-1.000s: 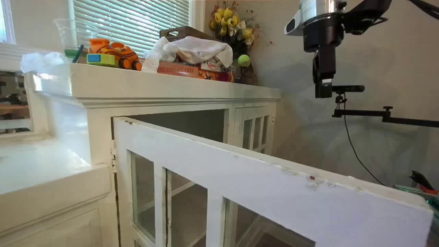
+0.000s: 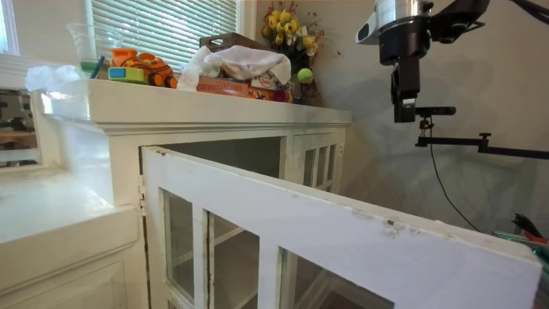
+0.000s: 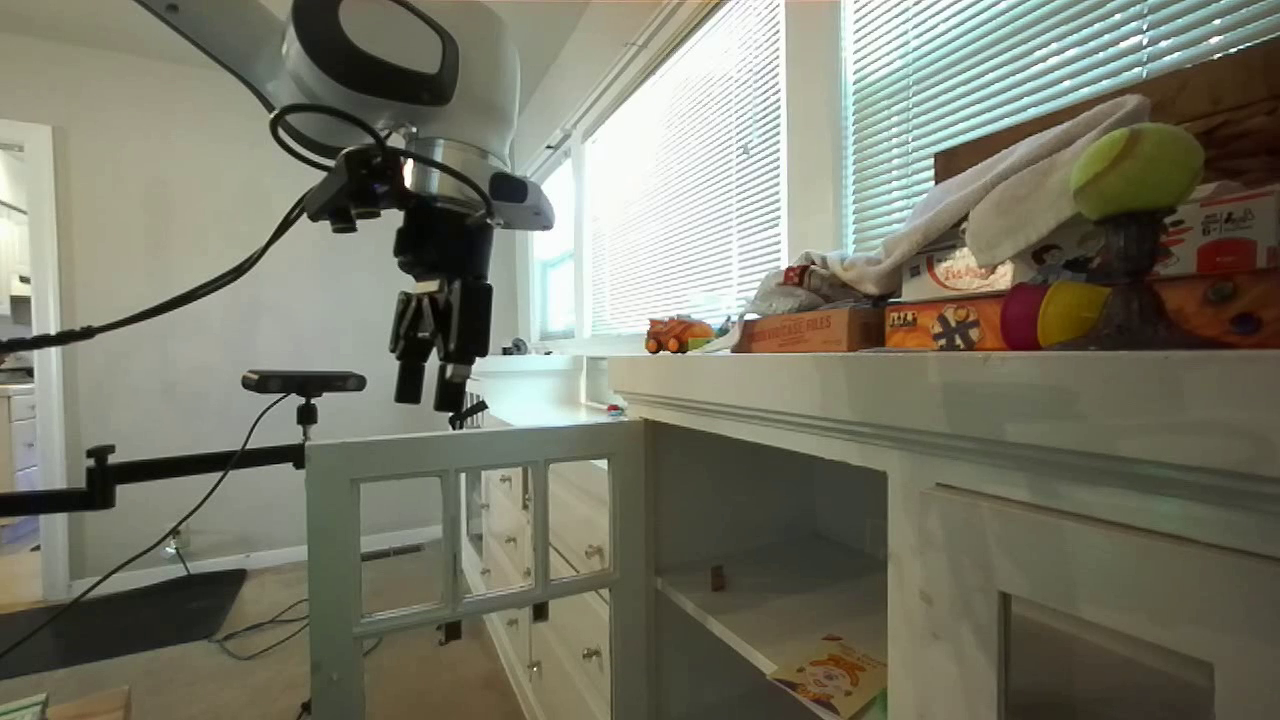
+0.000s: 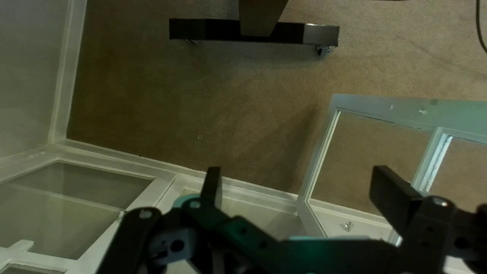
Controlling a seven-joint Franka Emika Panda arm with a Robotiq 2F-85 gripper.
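Note:
My gripper is open, its two black fingers wide apart with nothing between them in the wrist view. In exterior view 2 the gripper (image 3: 429, 390) points down, a little above the top edge of a white cabinet door (image 3: 480, 446) and not touching it. That door, with its glass panes, stands swung out from the cabinet (image 3: 768, 402). In exterior view 1 the door (image 2: 329, 211) crosses the foreground, and the gripper (image 2: 405, 113) hangs beyond it. Inside the cabinet, a shelf (image 3: 768, 588) bears a small brown object (image 3: 717, 577) and a yellow booklet (image 3: 834, 674).
The countertop carries an orange toy truck (image 2: 141, 64), a white cloth (image 2: 252, 59), boxes and a tennis ball (image 2: 305, 76). A camera on a black stand arm (image 3: 180, 462) stands near the door's free edge. A second glazed door (image 3: 1104, 648) is closed.

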